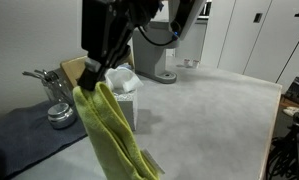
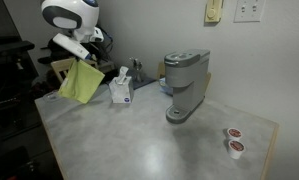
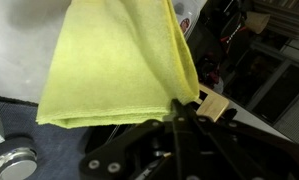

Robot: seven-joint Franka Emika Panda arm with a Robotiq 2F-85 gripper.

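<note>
A yellow-green cloth point(image 1: 117, 140) hangs from my gripper point(image 1: 87, 84), which is shut on its top edge. In the second exterior view the cloth point(image 2: 81, 82) hangs at the far left above the counter, under the gripper point(image 2: 86, 53). From the wrist the cloth point(image 3: 119, 62) spreads out away from the gripper, its edge gathered at the fingertips. Only a thin fold is pinched, and the finger pads themselves are mostly hidden.
A tissue box point(image 2: 121, 92) stands just beside the cloth. A grey coffee maker point(image 2: 186, 85) stands at the back, with two pods point(image 2: 235, 149) to its right. A metal utensil holder point(image 1: 59, 104) sits on a dark mat. The white counter's middle point(image 2: 149, 140) is clear.
</note>
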